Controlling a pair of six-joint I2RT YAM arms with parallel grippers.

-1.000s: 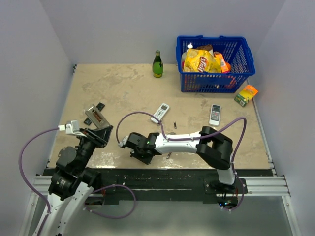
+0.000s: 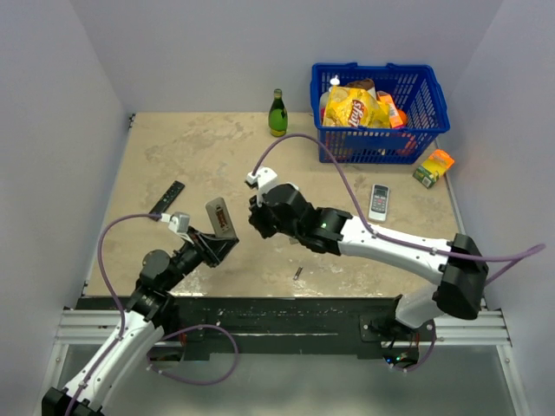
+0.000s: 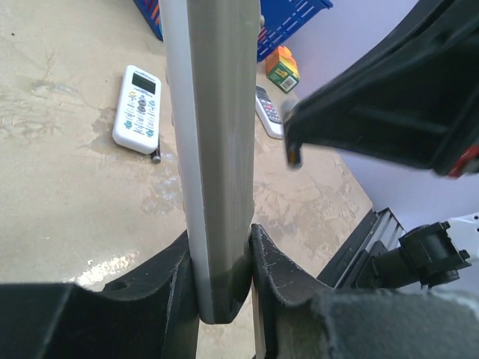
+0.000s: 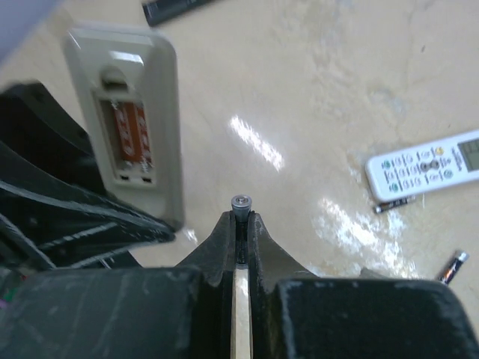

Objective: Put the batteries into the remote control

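A grey remote control (image 3: pixel 217 149) stands upright in my left gripper, which is shut on its lower end. In the right wrist view its open battery compartment (image 4: pixel 129 142) faces me, empty, with an orange-brown floor. My right gripper is shut on a dark battery (image 4: pixel 241 206) whose silver tip pokes up between the fingers. It hangs in the air to the right of the remote, apart from it. Two loose dark batteries lie on the table: one (image 4: pixel 393 203) by a white remote, another (image 4: pixel 453 266) farther right.
The white remote (image 3: pixel 138 111) lies mid-table, and a grey phone-like remote (image 2: pixel 379 202) lies to the right. At the left is a black remote (image 2: pixel 166 198). A blue basket (image 2: pixel 381 147), green bottle (image 2: pixel 277 113) and small carton (image 2: pixel 434 168) stand toward the back.
Both arms have risen and shifted: the left gripper moved right with the grey remote, now more upright. My right gripper moved up and farther from the front edge, covering the white remote from above.
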